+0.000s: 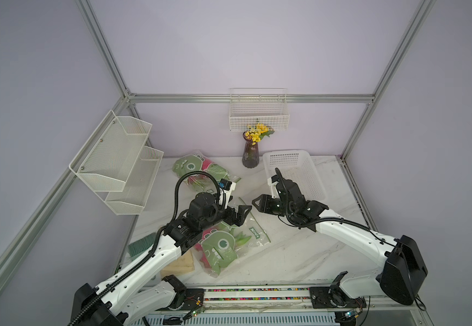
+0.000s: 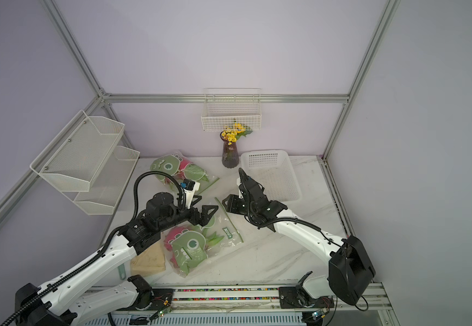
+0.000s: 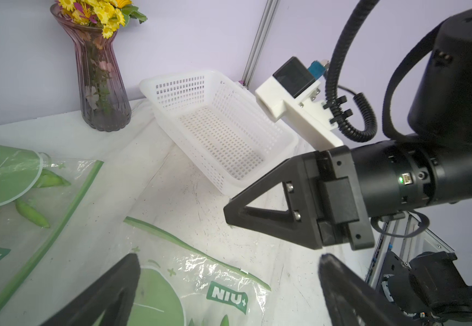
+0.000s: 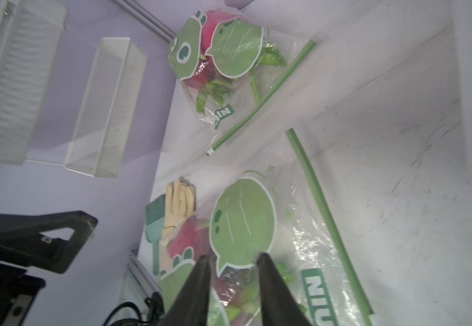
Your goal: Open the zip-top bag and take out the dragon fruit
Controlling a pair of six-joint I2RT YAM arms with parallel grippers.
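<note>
A clear zip bag with green dinosaur print (image 1: 218,251) lies flat at the front left of the table. Pink dragon fruit (image 4: 186,237) and green pods show through its film. Its green zip strip (image 4: 323,206) faces right; whether the zip is parted, I cannot tell. Above the bag's upper part, my left gripper (image 1: 241,214) stands open, its blurred fingers (image 3: 119,285) far apart with nothing between. My right gripper hovers beyond the zip edge, apart from the bag, its fingers (image 4: 273,288) parted and empty. The two grippers face each other closely.
A similar filled bag (image 4: 236,49) lies at the back left. A white basket (image 3: 219,130) stands back right beside a flower vase (image 3: 104,89). Gloves (image 4: 179,201) and a green tool (image 4: 154,214) lie at the left. The front right table is clear.
</note>
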